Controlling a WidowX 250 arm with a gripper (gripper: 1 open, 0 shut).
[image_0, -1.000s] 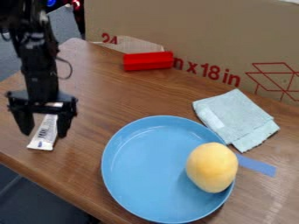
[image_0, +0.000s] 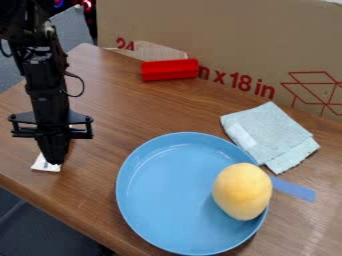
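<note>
My black gripper (image_0: 54, 150) is low at the left edge of the table, right over a small white packet (image_0: 46, 165) with dark print, which it mostly hides; whether the fingers hold it I cannot tell. A blue plate (image_0: 167, 200) sits at the front centre, with a yellow round fruit-like object (image_0: 242, 188) on its right part.
A red block (image_0: 170, 69) lies at the back before a cardboard box (image_0: 227, 40). A folded pale cloth (image_0: 267, 133) and a blue tape strip (image_0: 294, 190) are on the right. The middle of the wooden table (image_0: 147, 110) is clear.
My gripper has moved slightly down, its fingers closing together and now covering more of the white packet. The plate and the other objects have not moved.
</note>
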